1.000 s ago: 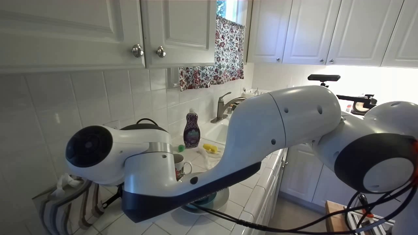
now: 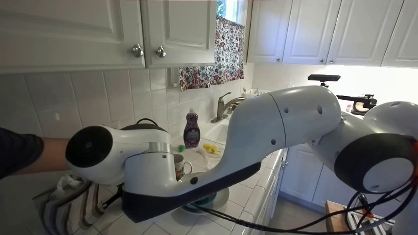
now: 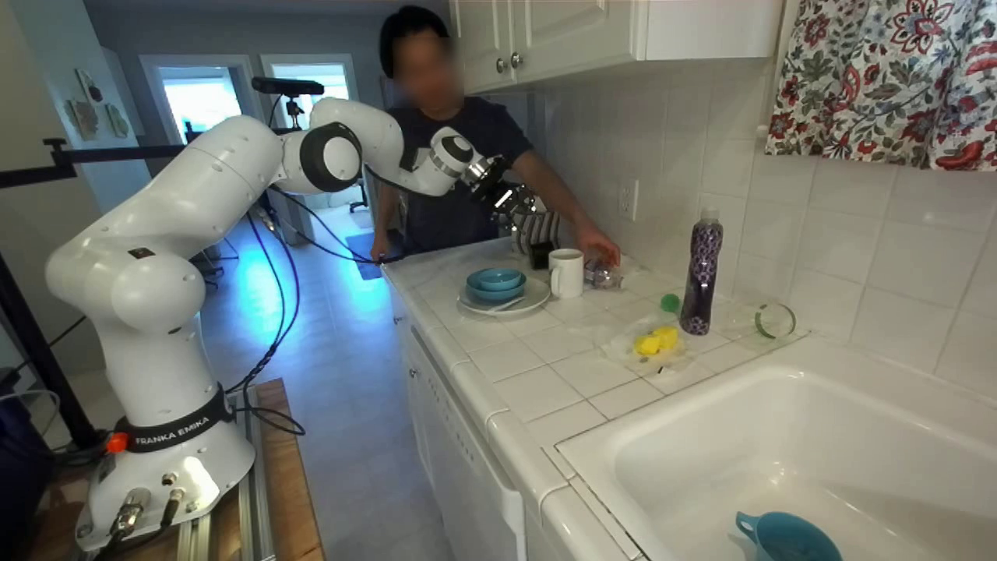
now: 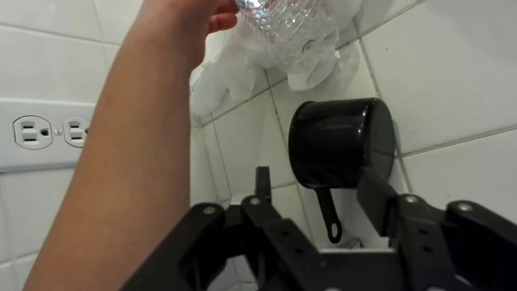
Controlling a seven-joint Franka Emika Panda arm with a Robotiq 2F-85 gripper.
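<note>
In the wrist view my gripper stands open, its two dark fingers spread with nothing held between them. Beyond the fingertips a black cup with a handle [image 4: 334,143] lies on its side on the white tiles. A person's hand [image 4: 213,19] reaches in at the top and touches a crinkled clear plastic item [image 4: 295,34]. In exterior view 2 the gripper [image 3: 516,207] hangs above the far end of the counter, close to the black cup [image 3: 540,254] and the person's arm [image 3: 561,201]. The arm's own links hide the gripper in exterior view 1.
A white mug [image 3: 566,273] stands beside a plate [image 3: 528,304] with blue bowls [image 3: 498,280]. Toward the sink [image 3: 598,458] are a purple bottle [image 3: 702,276] and a yellow item [image 3: 657,340]. A striped cloth [image 2: 58,207] lies at the counter's far end.
A person's dark-sleeved arm has come in from the left of exterior view 1, behind the robot's wrist. The robot arm and the counter objects look unmoved.
</note>
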